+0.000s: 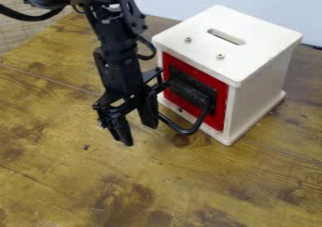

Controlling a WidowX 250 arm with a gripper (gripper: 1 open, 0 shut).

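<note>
My black gripper (134,124) hangs low over the wooden table, left of a white box (262,85) with a red front (217,125). Its two fingers point down and stand apart, with nothing visible between them. A dark recessed panel (197,91) sits in the red front, partly hidden by its black U-shaped handle, which sticks out in front of it.
The wooden table (75,174) is clear across the front and left. A pale tiled floor shows past its far left edge. The box fills the back right, with a slot and screws on its top.
</note>
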